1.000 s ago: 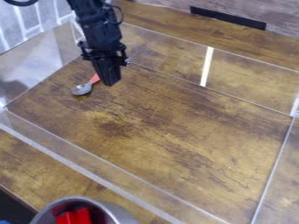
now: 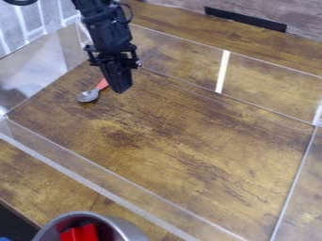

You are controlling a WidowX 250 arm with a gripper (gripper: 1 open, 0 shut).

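My black gripper (image 2: 119,77) hangs at the upper left, over the wooden floor of a clear-walled enclosure. Just left of its fingers a small metal tool with a red handle (image 2: 89,94) lies on the wood, partly behind the gripper. The view is too small to show clearly how far apart the fingers are or whether anything is between them.
A metal bowl (image 2: 120,228) with red items (image 2: 78,233) sits at the bottom left, outside the clear wall. The middle and right of the wooden surface (image 2: 195,151) are clear. Clear walls border the area.
The red-handled tool lies where it was.
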